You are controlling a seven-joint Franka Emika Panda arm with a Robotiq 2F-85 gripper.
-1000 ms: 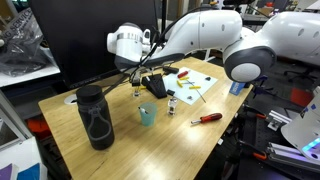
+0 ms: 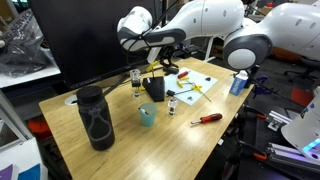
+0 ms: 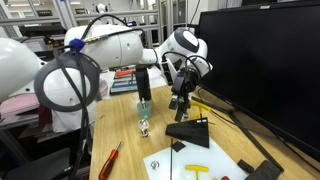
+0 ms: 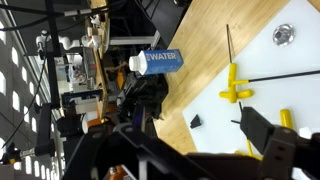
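In the wrist view my gripper has its two dark fingers spread apart, with no object visible between them. Below it lies a white sheet [image 4: 212, 108] with a yellow T-shaped piece [image 4: 236, 84] and thin dark rods. A black block [image 3: 188, 131] rests on the table beside the sheet, with a yellow handle [image 3: 201, 106] close by. In the first exterior view the black block [image 2: 154, 88] sits left of the sheet, and the white-wrapped arm arches above. A blue water carton [image 4: 160, 62] shows beyond the sheet.
A black cylinder [image 2: 96, 120] stands at the left, with a teal cup [image 2: 148, 116] and a small metal piece [image 2: 172, 104] to its right. A red screwdriver [image 2: 206, 119] lies near the front edge. The front left table is bare. A dark monitor [image 3: 260, 70] borders the back.
The arm's end has swung to the right in the first exterior view, from above the black block toward the white sheet. The tabletop objects look unmoved.
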